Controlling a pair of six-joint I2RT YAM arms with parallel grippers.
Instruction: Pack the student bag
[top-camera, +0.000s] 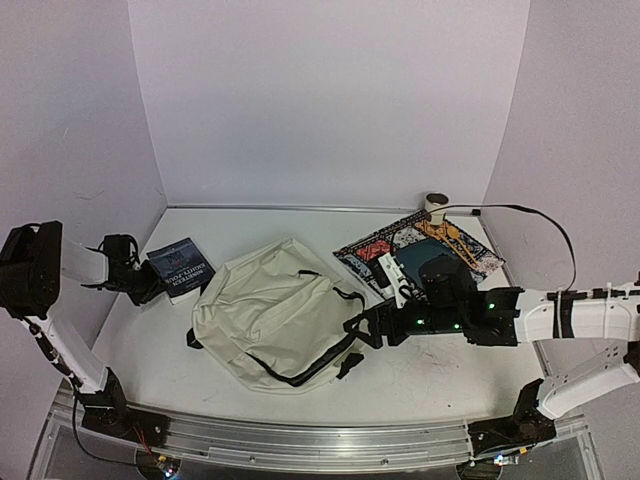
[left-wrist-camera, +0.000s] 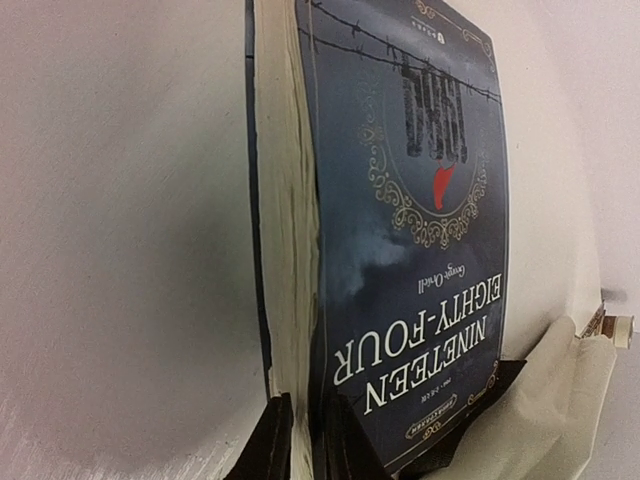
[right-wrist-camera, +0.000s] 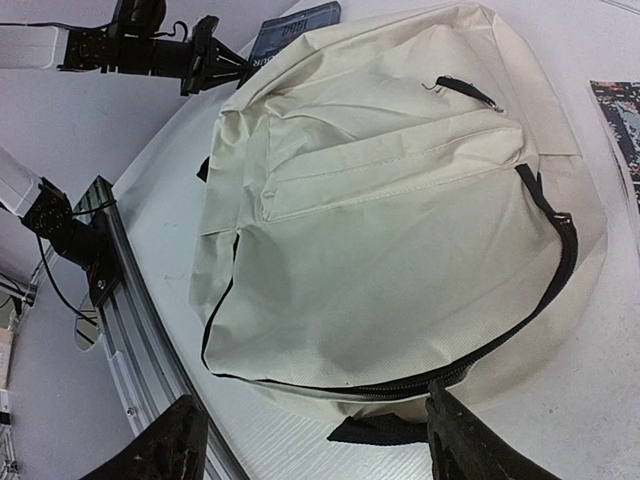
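A dark blue book titled "Nineteen Eighty-Four" (top-camera: 181, 267) lies at the left of the table. At its near end is my left gripper (top-camera: 156, 284). The left wrist view shows its narrow-set fingertips at the book's page edge (left-wrist-camera: 285, 200), one on either side; whether they press on it cannot be made out. A cream cloth bag (top-camera: 280, 310) lies flat mid-table, its black zipper (right-wrist-camera: 400, 388) curving along the near edge. Over the bag's right side, my right gripper stands open, its fingers wide apart and nothing held between them.
A patterned mat (top-camera: 385, 235) with a dark flat item (top-camera: 425, 256) on it lies back right, partly behind the right arm. A cup (top-camera: 436, 204) stands at its far edge. Bare table lies behind the bag and at the front right.
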